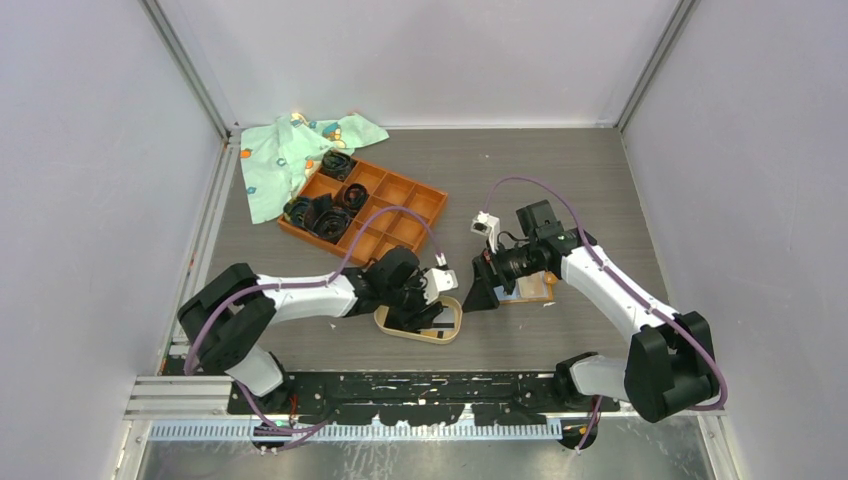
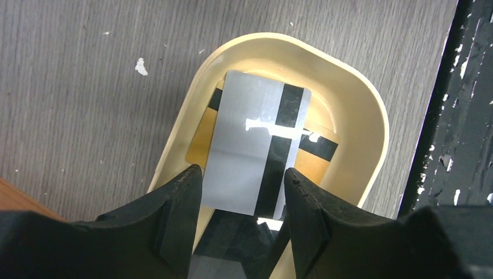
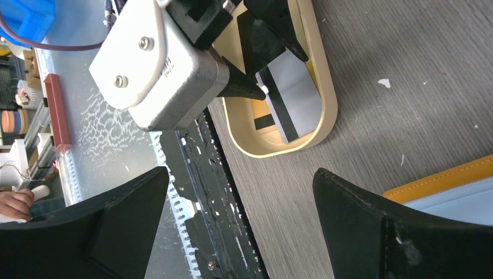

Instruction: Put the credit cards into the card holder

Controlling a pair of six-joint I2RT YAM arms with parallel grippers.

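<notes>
In the left wrist view a silver card (image 2: 247, 139) with a dark stripe lies on top of a yellow card (image 2: 200, 142) and a black card (image 2: 235, 241), all inside the cream oval tray (image 2: 378, 133). My left gripper reaches down into the tray, part open, its fingers on either side of the silver card's lower end; a firm hold does not show. To the right of the tray, my right gripper is wide open with nothing between its fingers. The card holder (image 3: 447, 186), tan-edged with a pale blue part, shows only partly at the right.
A wooden compartment box (image 1: 400, 190) with dark coiled items stands behind the left arm, beside a green patterned cloth (image 1: 270, 170). Bare table lies at the back right. The black table edge (image 1: 420, 390) runs along the front.
</notes>
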